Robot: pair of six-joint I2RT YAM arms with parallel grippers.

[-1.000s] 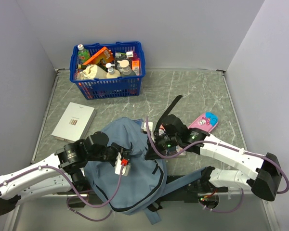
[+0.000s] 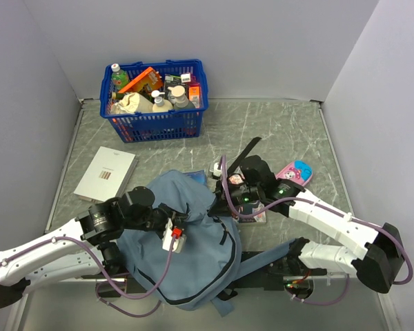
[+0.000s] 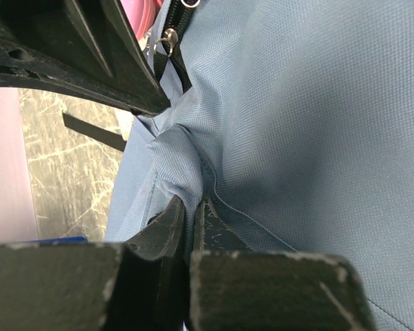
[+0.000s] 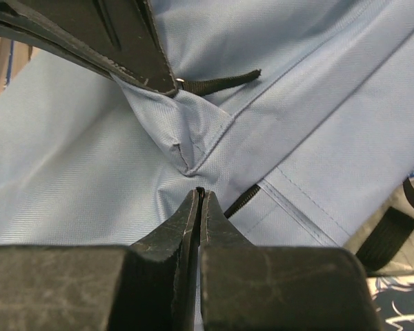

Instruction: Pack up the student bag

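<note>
The blue-grey student bag (image 2: 183, 258) lies at the front of the table, its fabric rumpled near the top. In the left wrist view, my left gripper is shut on a fold of this bag fabric (image 3: 297, 124). My right gripper is shut against the bag cloth, with nothing visible between its fingers. Both grippers are close together over the bag's upper part. A pink-and-blue pencil case (image 2: 296, 172) rests to the right, and a white box (image 2: 106, 174) lies to the left. Books (image 2: 254, 214) are partly hidden under my right arm.
At the back left stands a blue basket (image 2: 155, 127) filled with bottles and packages. Bare table (image 2: 262, 117) extends across the back right. Walls close in the table on the left, back and right. A bag strap (image 2: 265, 258) stretches right near the front edge.
The right gripper shifted slightly right and toward the rear. The bag's fabric and lower strap have shifted a little. My left arm stays nearly in place.
</note>
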